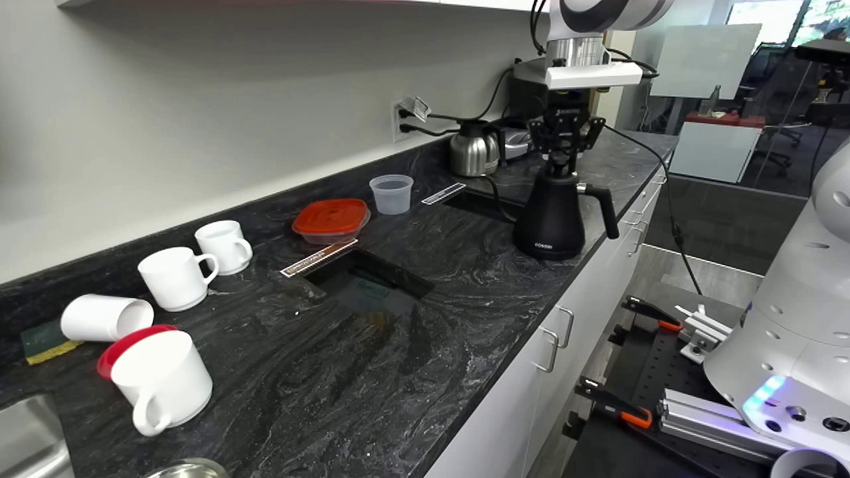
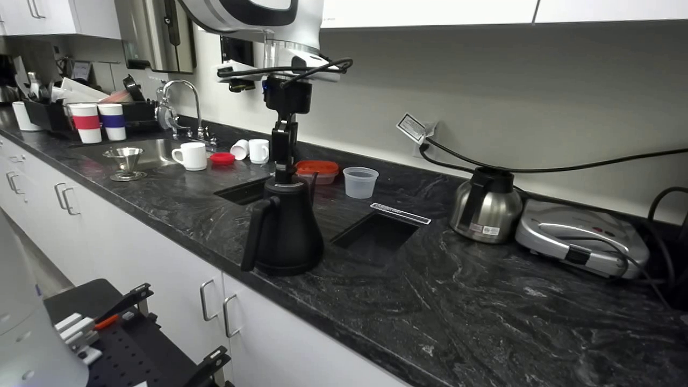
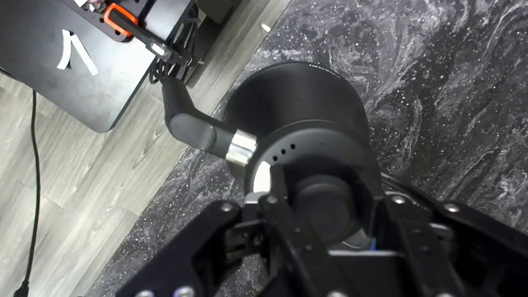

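Note:
A black gooseneck kettle (image 1: 548, 219) stands upright on the dark counter near its front edge. Its handle (image 2: 259, 233) points toward the room side. Directly over the kettle, my gripper (image 1: 562, 163) points straight down, shut on the knob of the lid (image 3: 324, 208). From above, the fingers flank the round black knob, with the kettle's rim around it. In exterior view 2 the fingertips reach the kettle's top, and the lid's knob is hidden behind them.
A steel carafe (image 1: 475, 150) and a silver appliance (image 2: 580, 235) stand against the wall. A clear tub (image 2: 359, 183) and a red-lidded container (image 1: 331, 219) are farther along, with several white mugs (image 1: 175, 279) beyond. Bare counter (image 2: 464, 309) lies beside the kettle.

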